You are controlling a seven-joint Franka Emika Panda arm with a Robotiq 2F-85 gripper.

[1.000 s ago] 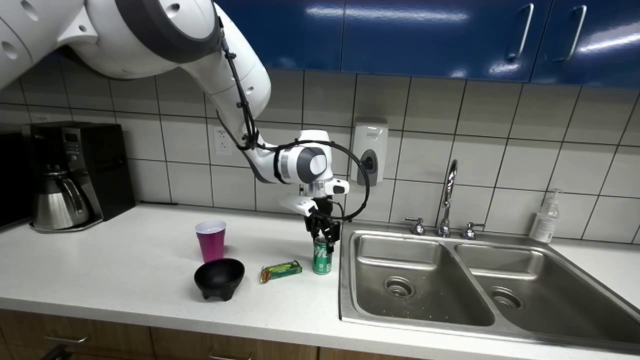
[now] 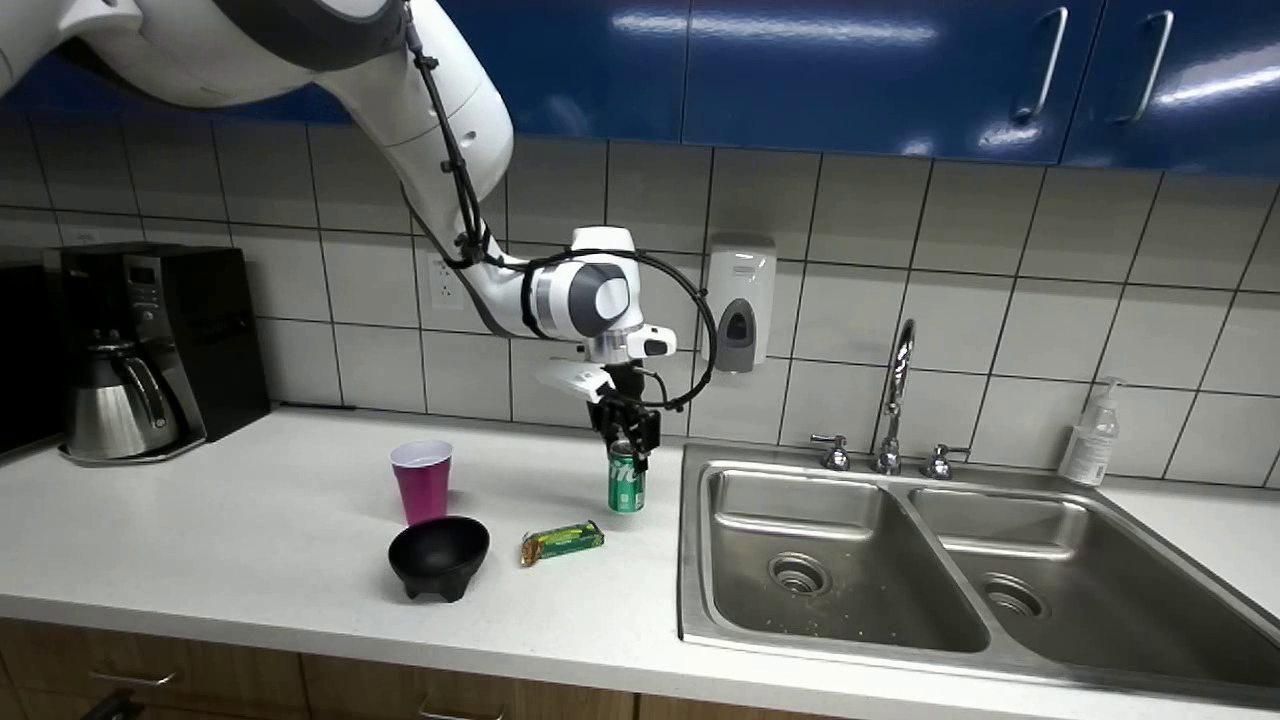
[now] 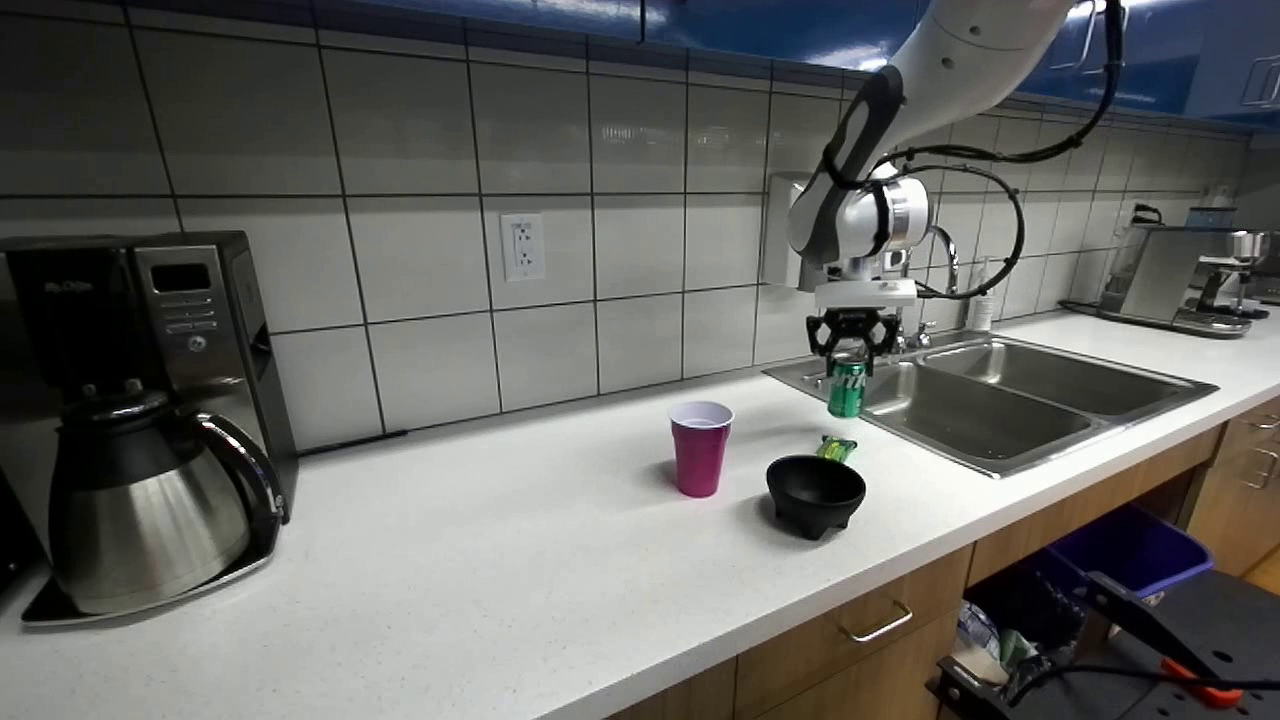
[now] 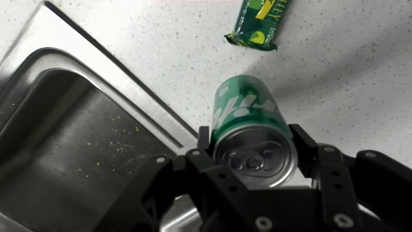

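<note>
A green soda can (image 2: 625, 482) hangs upright from my gripper (image 2: 627, 446), close beside the sink's left edge. Seen from the wrist, the can (image 4: 244, 103) is between the two black fingers, which press on its sides near the silver top. In the second exterior view the can (image 3: 847, 392) shows below the gripper (image 3: 852, 352). How high its base is over the counter is hard to judge.
A green-wrapped bar (image 2: 563, 542) lies left of the can, with a black bowl (image 2: 439, 559) and a magenta cup (image 2: 422, 480) farther left. A steel double sink (image 2: 699, 564) is on the right. A coffee maker (image 2: 198, 342) stands far left; the counter between is otherwise clear.
My gripper and the can have moved up and slightly left in exterior view 1. The bar, bowl and cup have stayed put.
</note>
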